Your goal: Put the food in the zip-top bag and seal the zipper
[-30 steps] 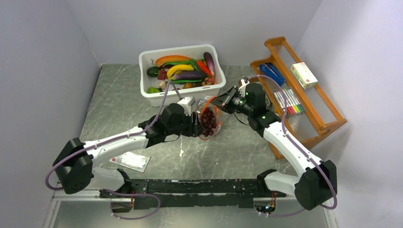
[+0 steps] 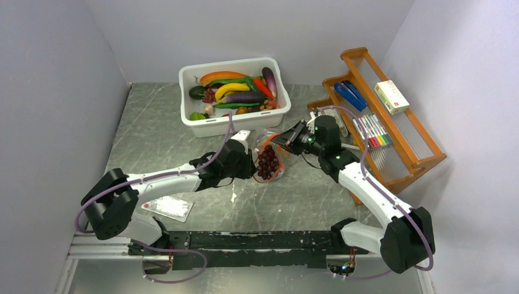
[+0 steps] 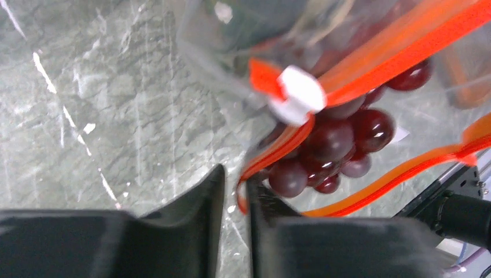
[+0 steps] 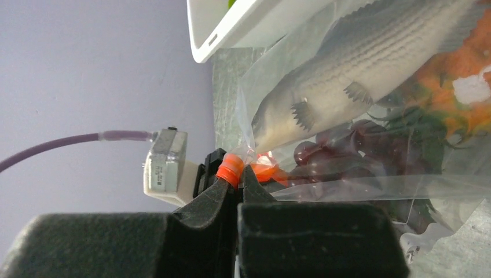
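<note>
A clear zip bag (image 2: 268, 160) with orange zipper strips holds dark red grapes; in the right wrist view a fish (image 4: 353, 75) and orange items also show inside or under its plastic. My left gripper (image 2: 251, 171) is at the bag's left edge, its blurred fingers (image 3: 202, 220) beside the zipper strip (image 3: 272, 152); whether they grip it is unclear. My right gripper is shut on the bag's orange zipper end (image 4: 230, 169) at the upper side of the opening.
A white bin (image 2: 190, 125) of vegetables stands behind the bag. A wooden shelf (image 2: 422, 156) is at the right. A flat packet (image 2: 168, 208) lies front left. The table's left part is mostly clear.
My left arm has shifted and turned slightly near the bag's left edge since about a second ago. My right arm has moved slightly down and to the front.
</note>
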